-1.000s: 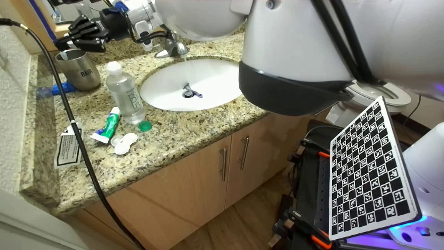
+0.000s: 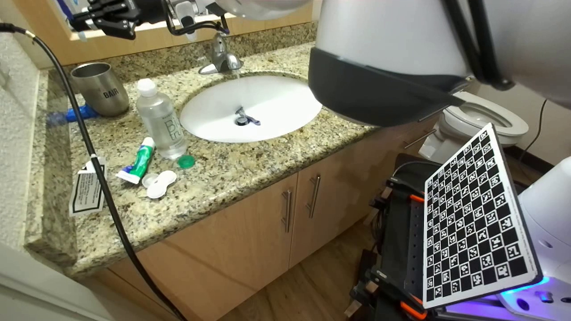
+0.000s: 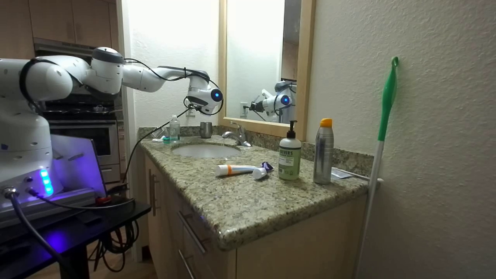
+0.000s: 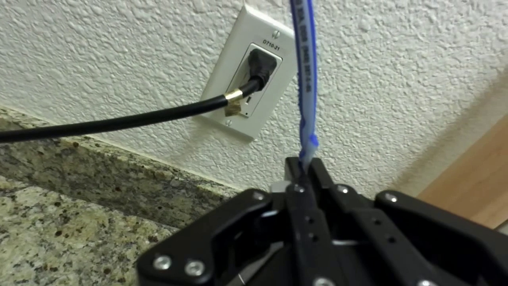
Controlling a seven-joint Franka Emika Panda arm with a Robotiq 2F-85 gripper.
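Note:
In the wrist view my gripper is shut on a thin blue-and-white stick (image 4: 306, 71) with small print, perhaps a toothbrush handle. The stick points up and away from the fingers; its far end is cut off by the frame. In exterior view 1 the gripper (image 2: 79, 24) is at the top left, in the air above a steel mug (image 2: 99, 88) marked BAIR. A short pale end shows just below the fingers, clear of the mug's rim. Exterior view 2 shows the mug (image 3: 205, 130) below the wrist, while the mirror reflects the gripper.
Beside the mug stand a clear bottle (image 2: 160, 123) and a toothpaste tube (image 2: 142, 160). A white contact-lens case (image 2: 158, 186) lies in front. The black cable (image 2: 80, 123) from the outlet (image 4: 250, 71) hangs across the left. A sink (image 2: 257, 107) lies to the right.
My gripper has risen with the stick, up and slightly left in exterior view 1. The stick's lower end was at the mug's opening; now it is well above. The mug has stayed put.

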